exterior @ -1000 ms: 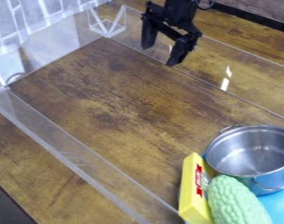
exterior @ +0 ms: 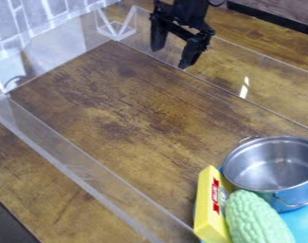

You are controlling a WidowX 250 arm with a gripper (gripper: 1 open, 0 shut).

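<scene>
The black gripper (exterior: pixel 176 46) hangs at the top middle of the camera view, above the far part of a wooden tray floor (exterior: pixel 118 123), its fingers open with nothing visible between them. At the lower right stand a steel pot (exterior: pixel 267 175), a yellow box (exterior: pixel 210 204) with red print and a pale green object (exterior: pixel 255 222), corn-like in texture, on a blue surface.
Clear plastic walls (exterior: pixel 43 142) border the wooden area. Its middle is bare. A white tiled surface shows at the top left, and more wood lies beyond the tray at the top right.
The gripper has shifted slightly left and up. The pot, box and green object have not moved.
</scene>
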